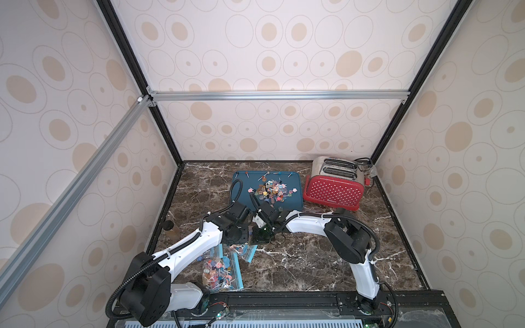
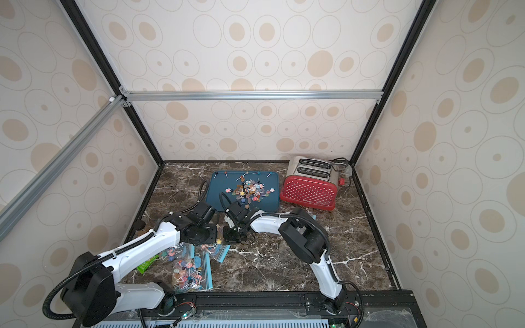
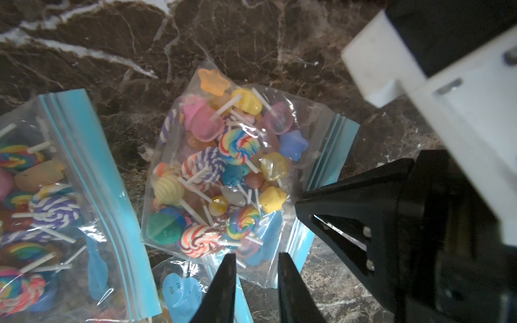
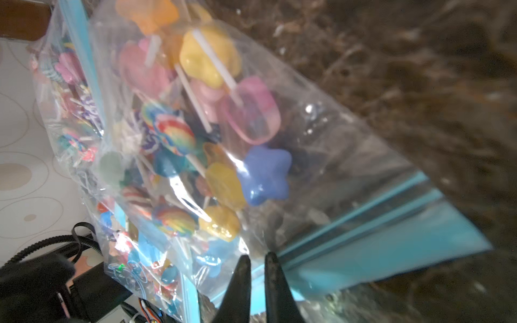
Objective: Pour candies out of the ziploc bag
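Note:
A clear ziploc bag (image 3: 226, 172) of lollipops and candies lies on the dark marble surface, its blue zip strip to the right in the left wrist view. More filled bags (image 1: 218, 273) lie beside it. My left gripper hangs over this bag's near edge, fingers apart and empty. My right gripper is low at the bag's zip edge, fingertips a little apart; whether bag film is between them is unclear. Loose candies (image 1: 273, 191) lie on the blue tray (image 1: 295, 202) behind the arms.
A red toaster (image 1: 333, 191) with its cord stands at the back right, beside the tray. The surface at the front right is mostly clear. My two arms meet closely over the bags at the middle left.

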